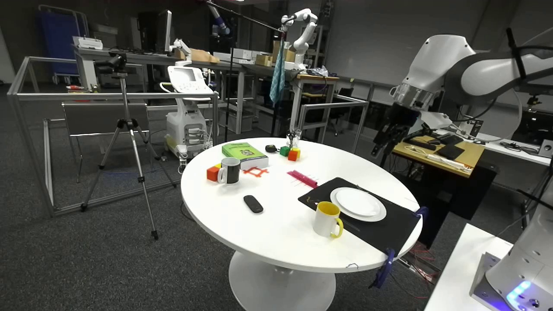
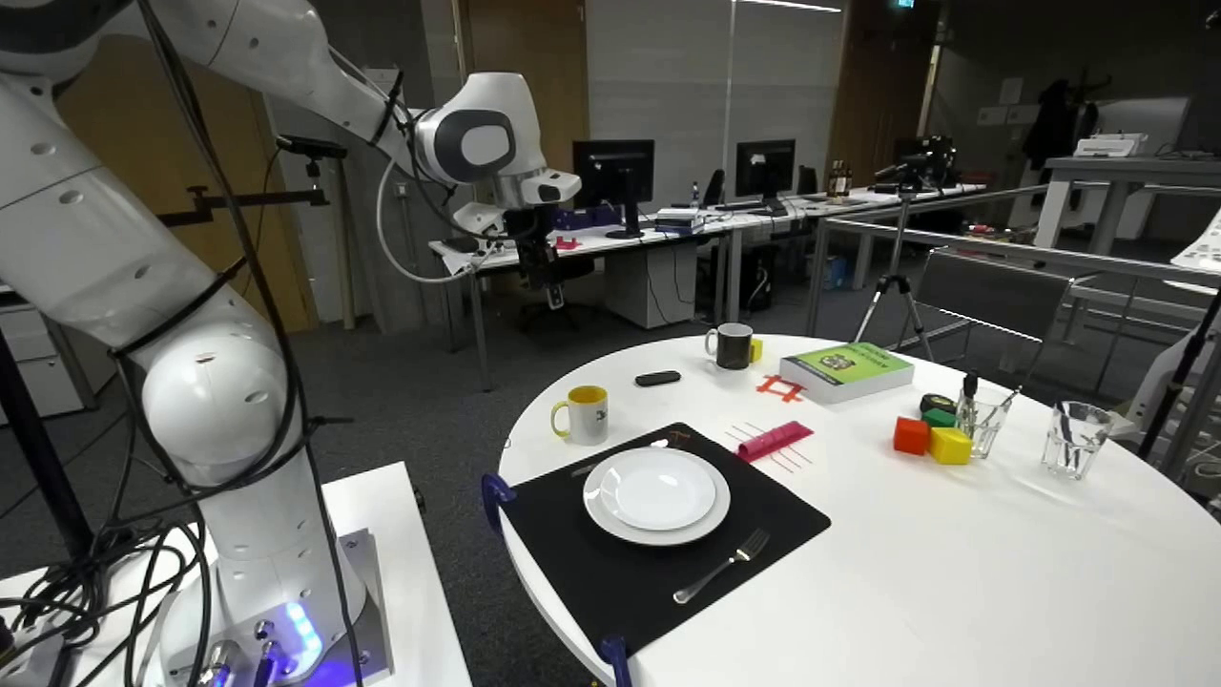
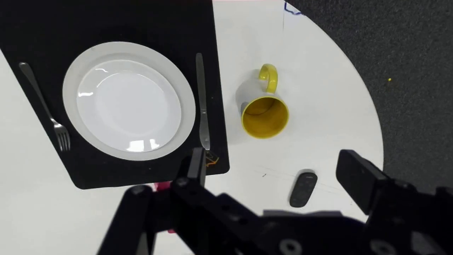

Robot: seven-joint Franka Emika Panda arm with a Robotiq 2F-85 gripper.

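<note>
My gripper is open high above the table, its dark fingers wide apart in the wrist view with nothing between them. Below it stands an upright white mug with a yellow inside and handle [image 3: 265, 119], on the white tabletop beside the black placemat [image 3: 148, 174]. Two stacked white plates [image 3: 131, 102] rest on that mat, flanked by a fork [image 3: 44, 102] and a knife [image 3: 201, 93]. Nearer the fingers in the wrist view lies a black remote [image 3: 303, 189] on bare table.
Across the table are a black and white mug [image 2: 729, 345], a green book [image 2: 847, 368], coloured blocks [image 2: 912, 435], a glass with pens [image 2: 984, 424] and another glass [image 2: 1073, 441]. Blue clamps [image 1: 383, 269] grip the table edge at the mat. The table's right side in exterior view 2 is largely bare.
</note>
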